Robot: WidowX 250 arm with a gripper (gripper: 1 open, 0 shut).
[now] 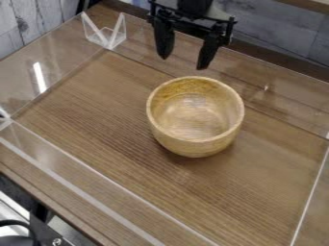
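My black gripper (184,49) hangs at the top centre of the camera view, above and behind a tan wooden bowl (195,114), with its two dark fingers pointing down and spread apart. I see nothing between them. The bowl stands upright in the middle of the table and looks empty.
The wooden table (84,144) has wide free room left, right and in front of the bowl. A clear V-shaped plastic piece (106,31) stands at the back left. Black cable shows at the bottom left corner.
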